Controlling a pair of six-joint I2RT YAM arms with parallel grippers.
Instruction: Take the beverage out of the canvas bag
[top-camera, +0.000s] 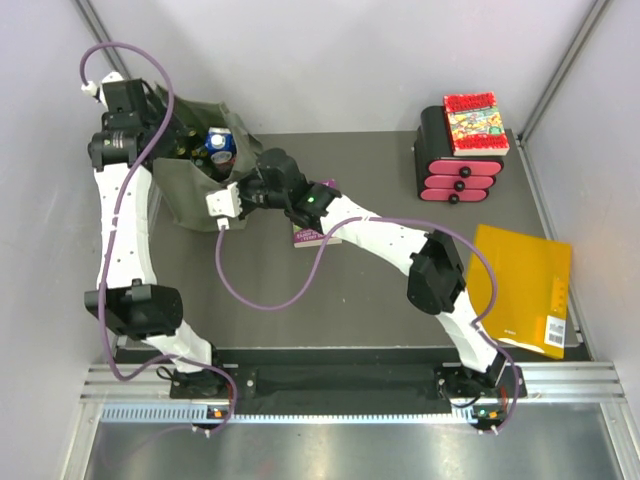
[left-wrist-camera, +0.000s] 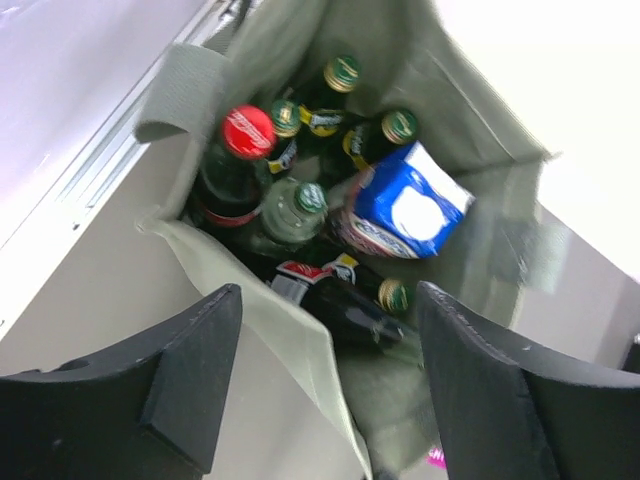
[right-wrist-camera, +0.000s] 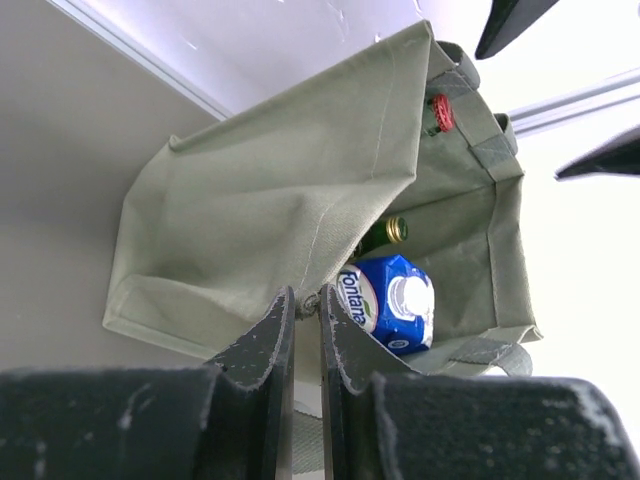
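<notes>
The olive canvas bag (top-camera: 188, 200) stands at the back left. Inside it are several bottles, including one with a red cap, and a blue carton (top-camera: 221, 150); in the right wrist view the carton (right-wrist-camera: 400, 310) reads "Fontana". My left gripper is over the bag's opening, open, with nothing visible between its fingers. My right gripper is shut on the bag's fabric at its near right edge.
A black and pink drawer box (top-camera: 460, 180) with a book on top stands at the back right. A yellow folder (top-camera: 520, 280) lies at the right. A pink book (top-camera: 315, 240) lies under the right arm. The middle front is clear.
</notes>
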